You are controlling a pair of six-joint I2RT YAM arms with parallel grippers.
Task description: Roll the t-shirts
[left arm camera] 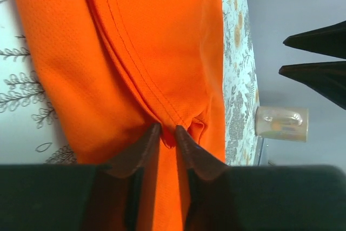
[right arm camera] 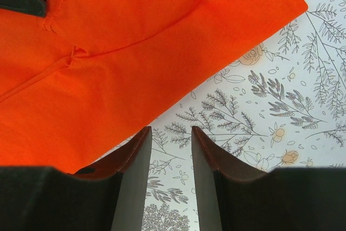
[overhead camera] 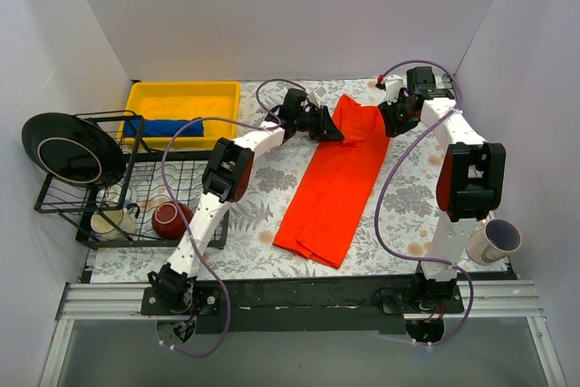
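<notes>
The orange t-shirt point(overhead camera: 326, 192) lies folded into a long strip down the table, its far end folded over and rumpled. At the left side of that end is my left gripper point(overhead camera: 337, 133). In the left wrist view, my left gripper stands part open, a narrow gap between its tips, with a stitched fold of the shirt point(left arm camera: 154, 93) at them; whether cloth is pinched cannot be told. My right gripper point(overhead camera: 390, 124) is at the shirt's far right edge. Seen from its wrist, the right gripper is part open with only patterned tablecloth showing between its fingers.
A yellow bin point(overhead camera: 204, 90) holding blue cloth point(overhead camera: 168, 127) stands at the back left. The black dish rack point(overhead camera: 195, 174) with a pan point(overhead camera: 72, 149) and mugs fills the left side. A cup point(overhead camera: 495, 240) stands front right. The tablecloth shows on both sides of the shirt.
</notes>
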